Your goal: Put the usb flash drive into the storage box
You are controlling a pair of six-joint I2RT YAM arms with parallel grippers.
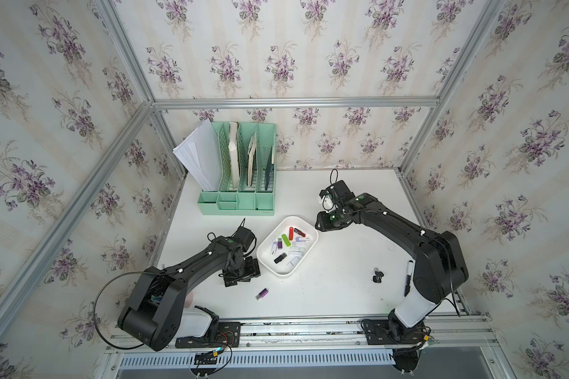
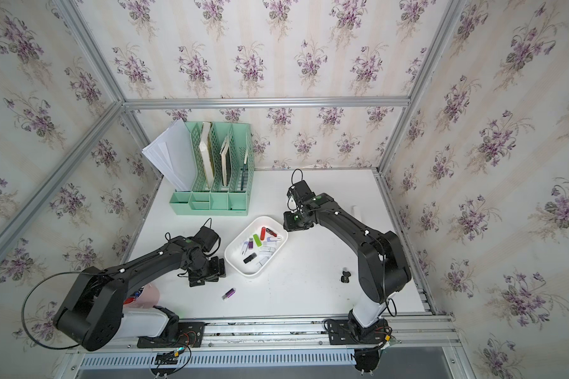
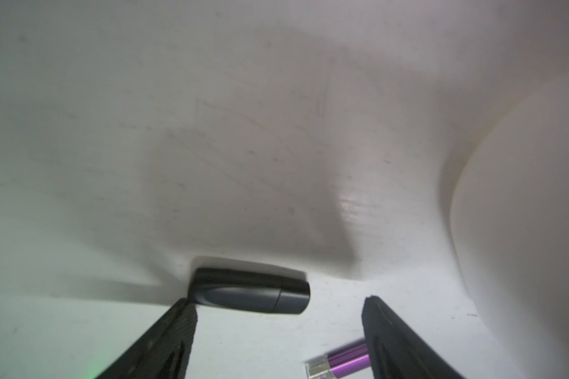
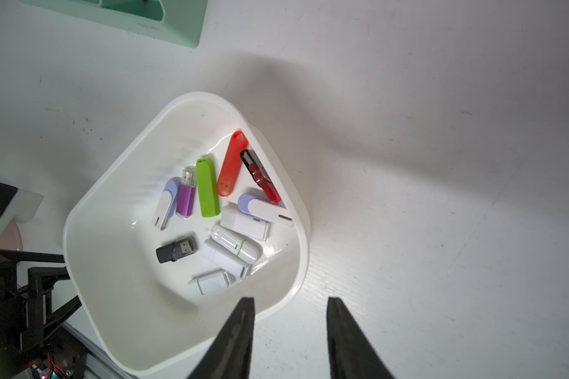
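In the left wrist view a black USB flash drive [image 3: 249, 290] lies on the white table, between and beyond the open fingertips of my left gripper; nothing is gripped. A purple flash drive [image 3: 351, 361] with a metal plug lies nearby, partly hidden behind the right-hand finger [image 3: 392, 344]. The white storage box [image 4: 117, 315] stands between the two arms. Inside it are several drives, including a green one [image 4: 206, 187], a red one [image 4: 232, 164] and a black one [image 4: 175, 250]. My right gripper is open and empty, just outside the box's rim.
A green file organizer [image 1: 243, 202] holding papers and books stands at the back left. A small black object [image 1: 377, 276] and a dark pen-like item [image 1: 408, 278] lie on the right. The table's front middle is clear.
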